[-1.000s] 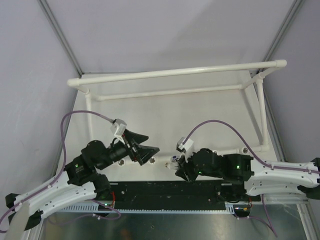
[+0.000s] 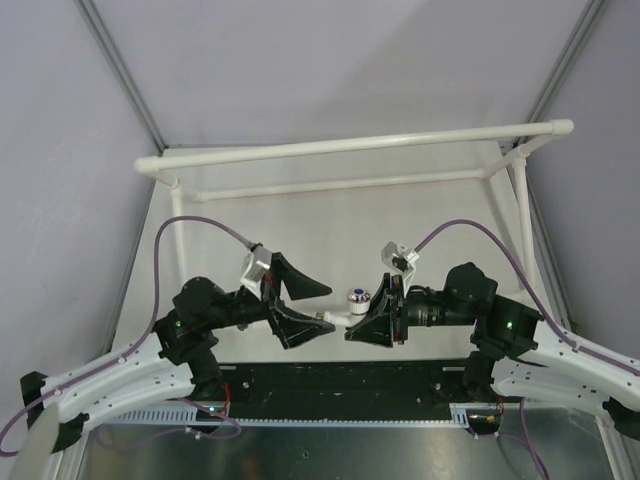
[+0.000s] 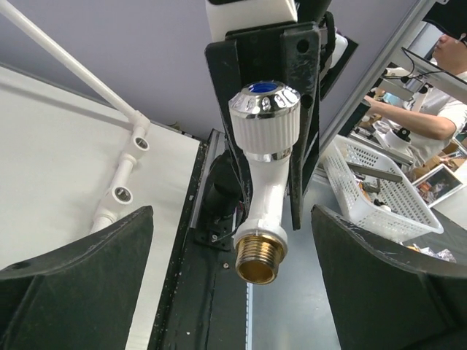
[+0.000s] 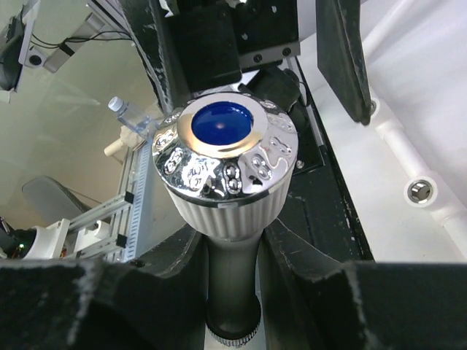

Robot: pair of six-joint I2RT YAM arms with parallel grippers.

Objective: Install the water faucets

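Observation:
In the top view my right gripper [image 2: 378,322] is shut on a white faucet with a chrome, blue-centred cap [image 2: 358,298]; its brass threaded end points left. In the left wrist view the faucet [image 3: 265,189] stands upright, cap up and brass thread [image 3: 257,259] down, between the open fingers of my left gripper [image 2: 308,308], none visibly touching it. In the right wrist view my right fingers [image 4: 146,299] grip the faucet's body just below the cap [image 4: 226,168].
A white pipe frame [image 2: 340,139] stands on the pale board [image 2: 340,230], with socket fittings [image 4: 420,191] along it. A dark edge strip runs along the board's front. A white basket [image 3: 376,211] and a person show at the right of the left wrist view.
My right gripper has risen and turned with the faucet, bringing its threaded end leftward. My left gripper has moved right, toward that end.

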